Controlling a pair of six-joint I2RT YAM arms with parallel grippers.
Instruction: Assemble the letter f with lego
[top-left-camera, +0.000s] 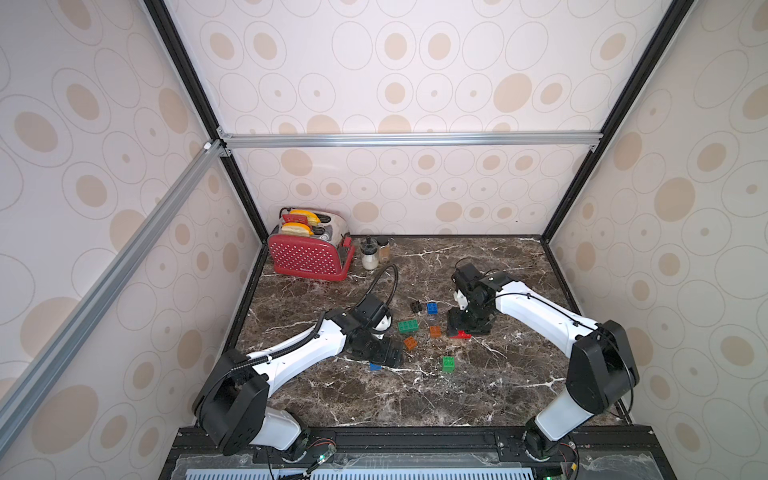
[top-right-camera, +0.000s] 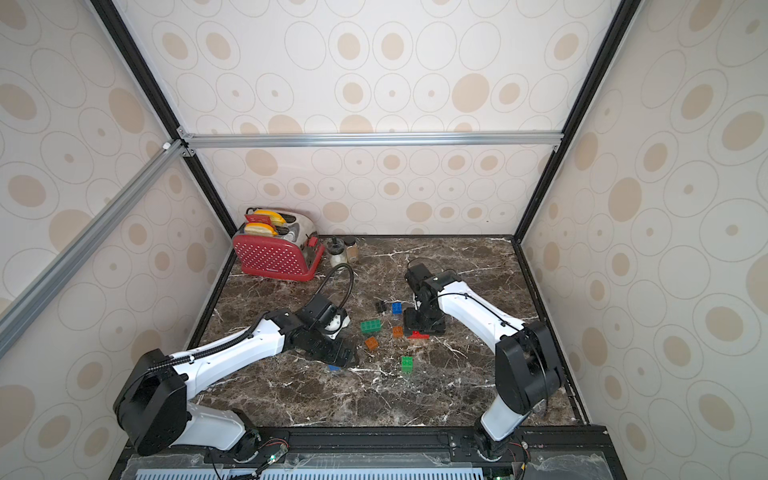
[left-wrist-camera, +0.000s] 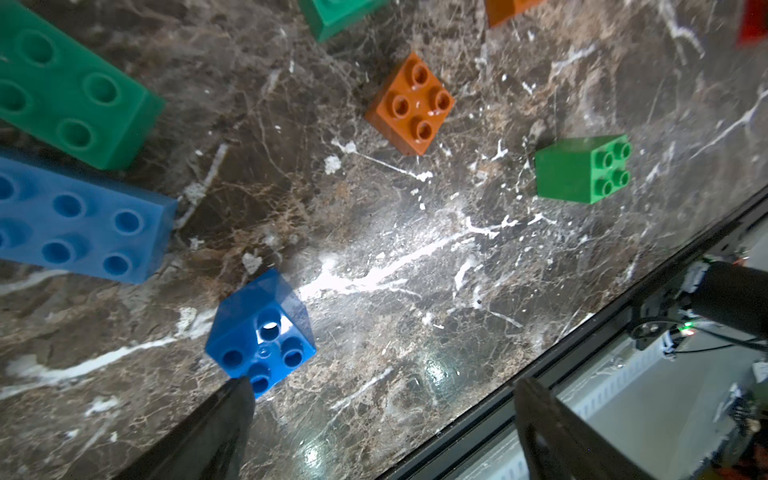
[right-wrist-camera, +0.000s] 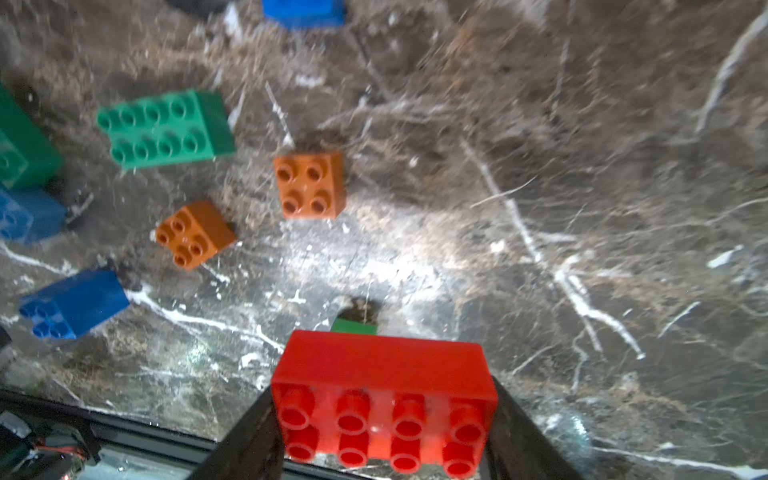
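My right gripper (top-left-camera: 466, 324) is shut on a long red brick (right-wrist-camera: 380, 368), held above the counter. My left gripper stands open over the near-left bricks, with a small blue brick (left-wrist-camera: 260, 332), a long blue brick (left-wrist-camera: 88, 212) and a green brick (left-wrist-camera: 112, 128) below it. Two orange bricks (right-wrist-camera: 192, 233) (right-wrist-camera: 310, 185), a long green brick (right-wrist-camera: 165, 130), a small green brick (top-left-camera: 448, 364) and a blue brick (top-left-camera: 432, 308) lie loose in the middle, beside a dark brick (top-left-camera: 415, 306).
A red toaster toy (top-left-camera: 308, 256) and two jars (top-left-camera: 369, 254) stand at the back left. The right part of the marble counter (top-left-camera: 520, 376) is mostly clear. A black frame edge (top-left-camera: 384, 432) runs along the front.
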